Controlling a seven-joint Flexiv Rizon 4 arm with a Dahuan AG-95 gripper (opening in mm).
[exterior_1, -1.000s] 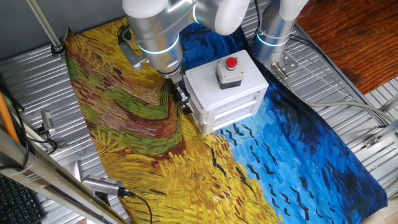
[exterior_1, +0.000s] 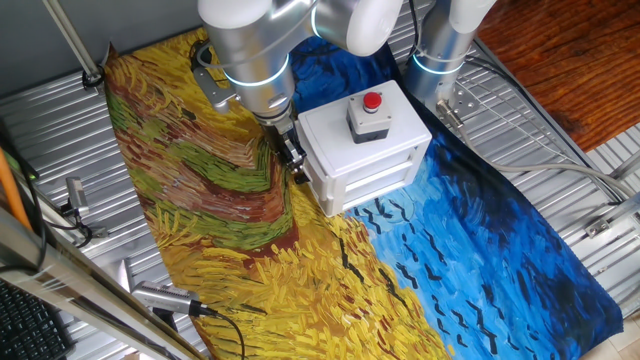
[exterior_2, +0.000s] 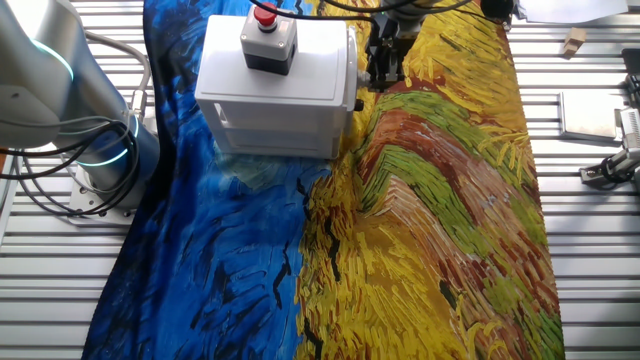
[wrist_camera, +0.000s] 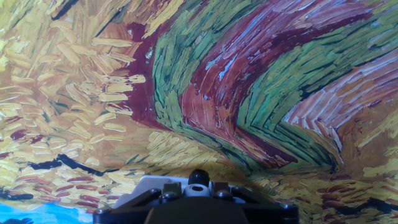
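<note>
A white drawer box (exterior_1: 345, 165) stands on the painted cloth, its front side facing my gripper (exterior_1: 298, 172). In exterior view 2, the gripper (exterior_2: 384, 78) is close beside the same white box (exterior_2: 275, 115), near its upper front. A dark knob (exterior_2: 358, 104) juts from the box's front there. In the wrist view a black round knob (wrist_camera: 199, 177) appears between or just beyond the fingers, with a strip of white behind it. Whether the fingers press on it cannot be told.
A control box with a red emergency button (exterior_1: 372, 102) sits on top of the white box. The painted cloth (exterior_1: 400, 280) is bare elsewhere. The robot's base (exterior_1: 437, 70) is behind the box, and a cabled metal device (exterior_1: 165, 299) lies at the cloth's edge.
</note>
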